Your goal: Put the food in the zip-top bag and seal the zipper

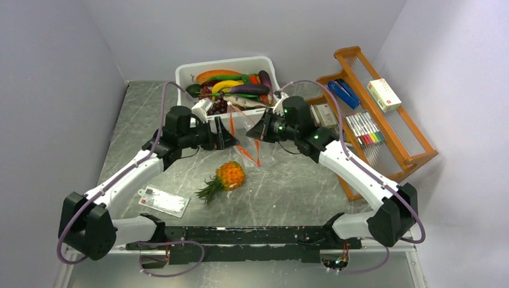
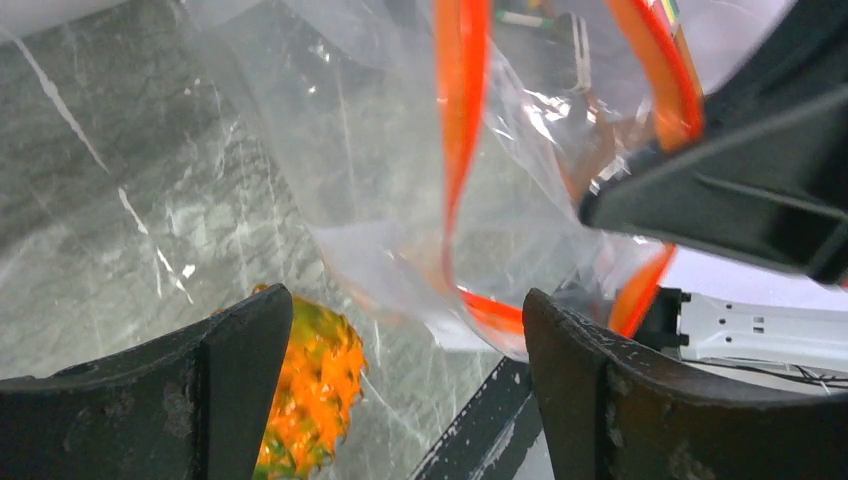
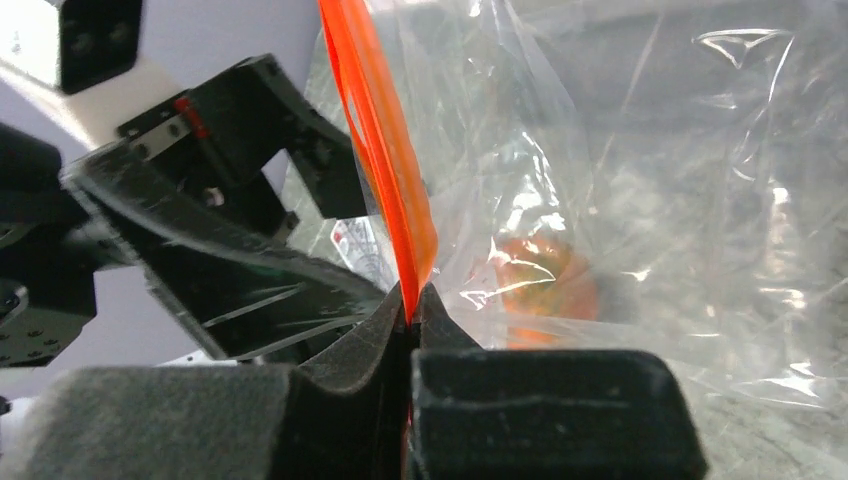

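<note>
A clear zip bag (image 1: 247, 150) with an orange zipper hangs between the grippers. In the right wrist view my right gripper is shut on that orange zipper strip (image 3: 390, 160). My left gripper (image 1: 223, 137) stands open at the bag's left; in the left wrist view the bag (image 2: 370, 200) hangs beyond its fingers. A pineapple (image 1: 230, 176) with green leaves lies on the table below the bag, partly seen through the plastic in the right wrist view.
A white bin (image 1: 186, 72) of toy produce stands at the back. A wooden rack (image 1: 414, 144) with markers and boxes is at the right. A flat white plastic piece (image 1: 162, 201) lies front left.
</note>
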